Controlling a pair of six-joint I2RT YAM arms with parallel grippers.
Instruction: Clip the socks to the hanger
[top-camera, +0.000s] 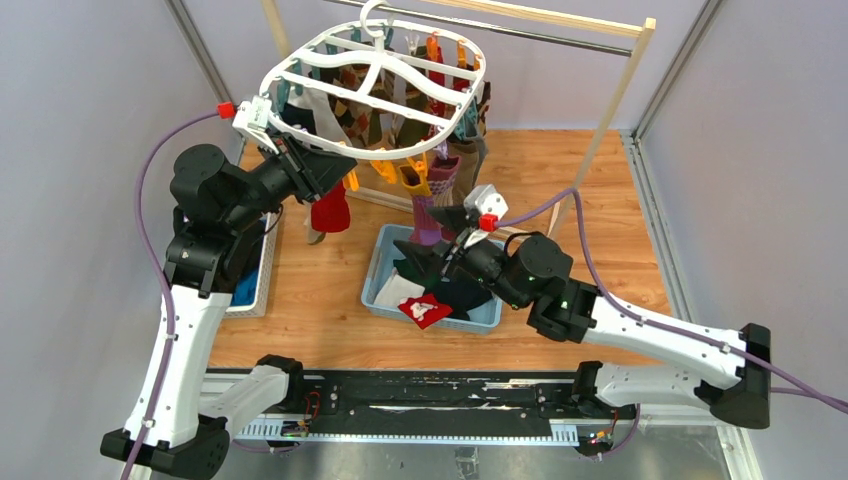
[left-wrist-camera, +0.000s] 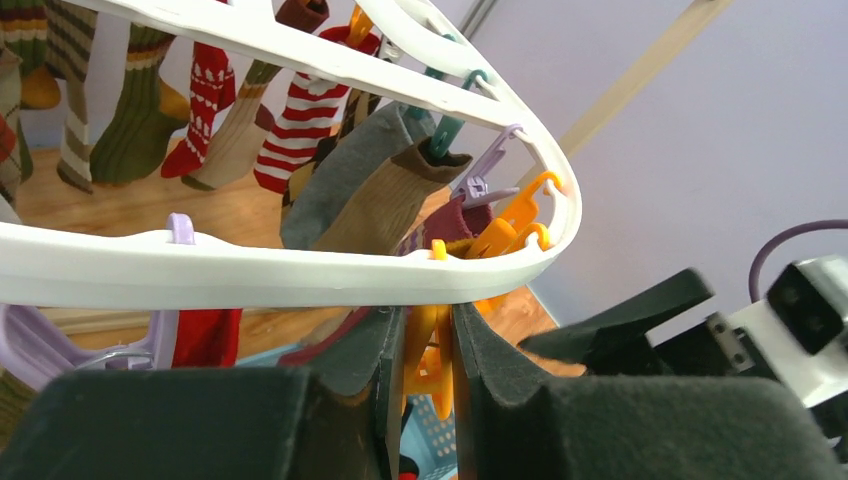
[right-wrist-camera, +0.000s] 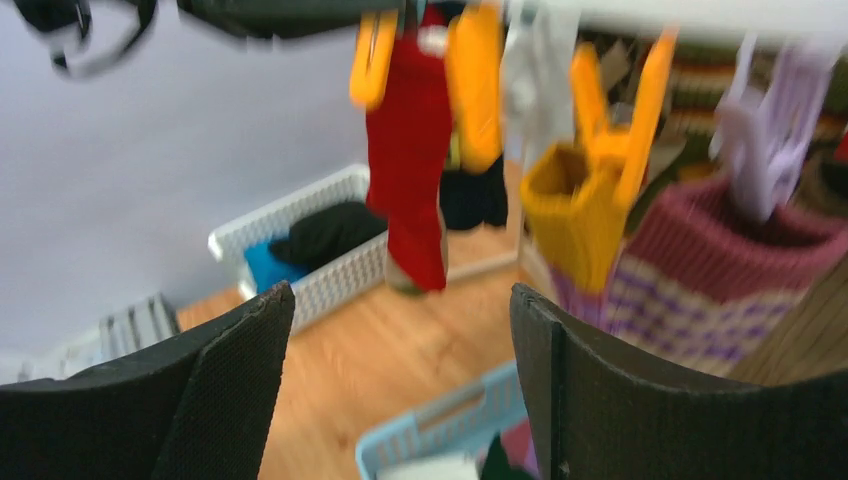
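Note:
The white hanger (top-camera: 390, 152) hangs with several socks clipped round it. At its front left rim my left gripper (top-camera: 345, 172) is shut on an orange clip (left-wrist-camera: 428, 345), seen between its fingers in the left wrist view. A red sock (top-camera: 331, 212) hangs below that gripper; in the right wrist view the red sock (right-wrist-camera: 408, 150) is upright, its top partly hidden behind orange clip parts and dark fingers. My right gripper (top-camera: 424, 232) stands open and empty, apart from the sock. To its right hangs a yellow sock (right-wrist-camera: 572, 225) on another orange clip (right-wrist-camera: 622, 130).
A blue basket (top-camera: 375, 285) with several loose socks stands on the floor below the hanger. A white basket (top-camera: 262, 285) is at left, under the left arm. Wooden rack posts (top-camera: 610, 110) rise at the sides. Open floor lies to the right.

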